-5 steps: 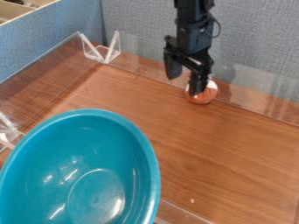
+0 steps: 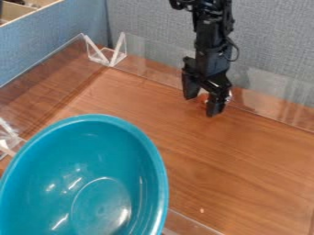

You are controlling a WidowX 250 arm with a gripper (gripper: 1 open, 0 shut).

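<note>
My black gripper (image 2: pixel 201 97) hangs low over the wooden table near the back wall, its fingers open and pointing down. A small reddish-white round object (image 2: pixel 227 97) sits just behind and between the fingers, mostly hidden by them; I cannot tell whether they touch it. A large teal bowl (image 2: pixel 37 184) fills the lower left.
A clear low barrier (image 2: pixel 270 108) runs along the back, with a white bracket (image 2: pixel 106 52) at the corner. Blue walls and a wooden box (image 2: pixel 31 9) stand at the upper left. The middle and right of the table are clear.
My gripper has moved down toward the table over the round object, which is now more hidden behind the fingers. The bowl has not moved.
</note>
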